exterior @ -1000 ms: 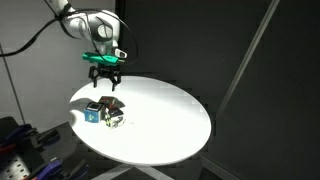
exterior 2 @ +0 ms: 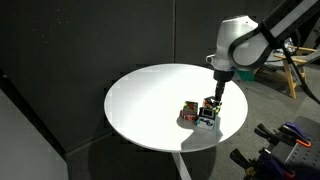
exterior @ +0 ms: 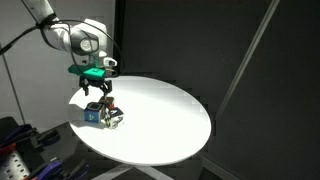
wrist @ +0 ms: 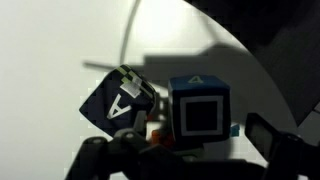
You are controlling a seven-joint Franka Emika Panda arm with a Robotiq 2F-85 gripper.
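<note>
A dark, blue-grey block (exterior: 93,114) with a pale square outline on its face stands near the edge of the white round table. In the wrist view this block (wrist: 198,108) lies between my widely spaced fingers. My gripper (exterior: 95,89) is open and points down, just above the block. Beside it is a second dark block (wrist: 120,102) with a white letter A on top, outside the gap on the left. Small colourful pieces show low around the blocks, partly hidden by the gripper in the wrist view.
Bare white tabletop (exterior 2: 145,95) stretches away on the far side of the blocks from the arm. The table edge is close on the arm's side, with dark floor beyond it. In the second exterior view the blocks (exterior 2: 189,110) stand close together, leaving little space between them.
My gripper has come down steadily from well above the blocks to just over the blue-grey one. The blocks look unmoved.
</note>
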